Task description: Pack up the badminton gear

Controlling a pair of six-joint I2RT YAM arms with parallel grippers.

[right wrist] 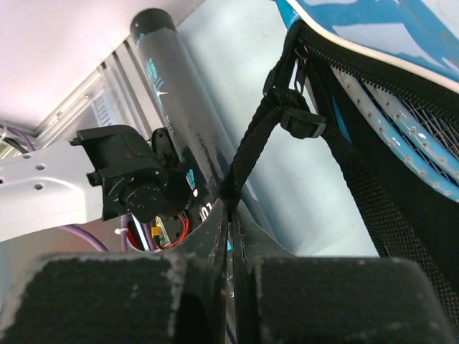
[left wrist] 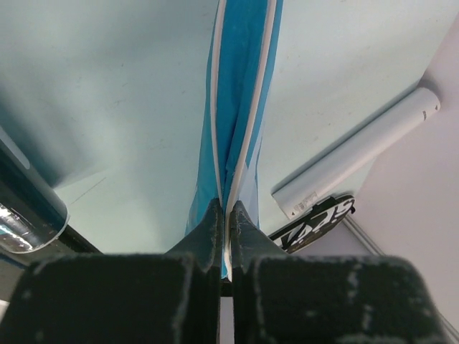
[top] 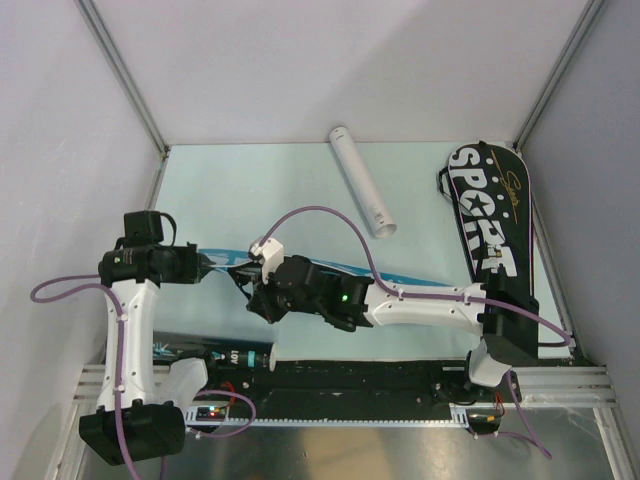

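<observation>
A blue racket bag [top: 412, 277] lies across the middle, partly hidden by my right arm. At its left end my left gripper is shut on the blue fabric with pale piping. My right gripper is shut on a black strap [right wrist: 254, 136] at the bag's zip [right wrist: 351, 54]; beside it the zip is open, showing blue racket frames [right wrist: 401, 136] inside. In the top view the right gripper is near the bag's left end.
A white tube [top: 360, 182] lies at the back middle. A black SPORT case [top: 490, 210] lies along the right. A dark tube [top: 210, 353] lies at the front left. The back left is clear.
</observation>
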